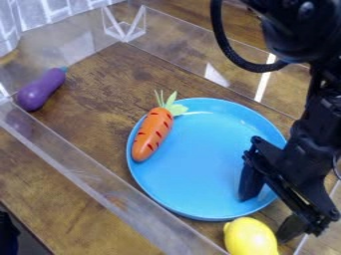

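A blue plate lies on the wooden surface with an orange toy carrot on its upper left part. A purple toy eggplant lies at the far left. A yellow lemon sits below the plate at the bottom right. My black gripper is low at the right, over the plate's right edge and just above the lemon, open, with its fingers partly hidden in shadow.
Clear acrylic walls border the area on several sides. The wood between the eggplant and the plate is bare. A white wire grid stands at the top left.
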